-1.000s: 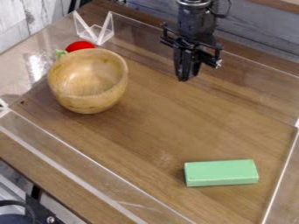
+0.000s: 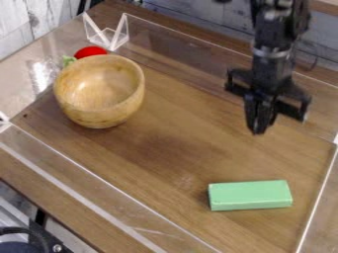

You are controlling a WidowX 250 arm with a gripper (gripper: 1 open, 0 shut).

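My gripper (image 2: 258,117) hangs at the right back of the wooden table (image 2: 172,163), motion-blurred, with nothing visible between its fingers; it looks shut. A wooden bowl (image 2: 99,91) sits on the left, with a red object (image 2: 90,53) with a bit of green behind it. A mint-green block (image 2: 250,195) lies at the front right.
A white wire-like object (image 2: 106,30) stands at the back left. The middle of the table is clear. Raised edges border the table at the back and right.
My gripper has moved right and toward the front, lower in the view. The bowl, red object and green block are unchanged.
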